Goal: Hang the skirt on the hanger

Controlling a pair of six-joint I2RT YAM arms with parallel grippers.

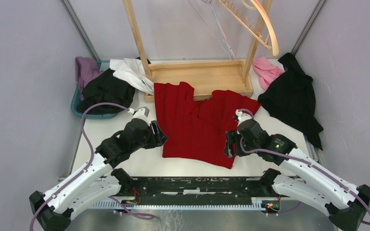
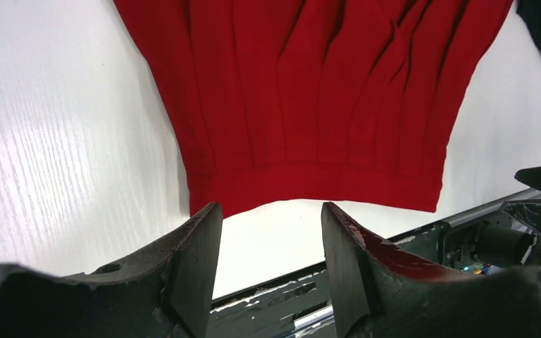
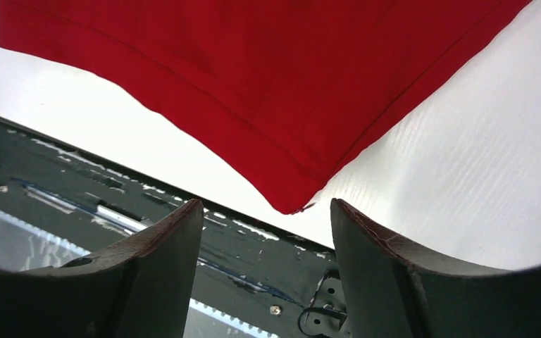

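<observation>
A red skirt (image 1: pixel 190 125) lies spread on the white table, its far edge reaching the wooden rack's base. My left gripper (image 1: pixel 163 137) is at its near left corner; in the left wrist view the fingers (image 2: pixel 201 260) stand apart with bare table between them. Over the near right part, my right gripper (image 1: pixel 230 150) is open. The right wrist view shows the skirt's corner (image 3: pixel 292 193) just beyond the fingertips, with nothing between them. A wooden hanger (image 1: pixel 265 24) hangs from above at the top right.
Behind the skirt stands a wooden rack (image 1: pixel 197 82). A teal basket (image 1: pixel 75 103) holding dark, purple and white clothes is on the left. Black cloth (image 1: pixel 291 101) and pink cloth (image 1: pixel 266 71) lie on the right. Bare table shows along the front.
</observation>
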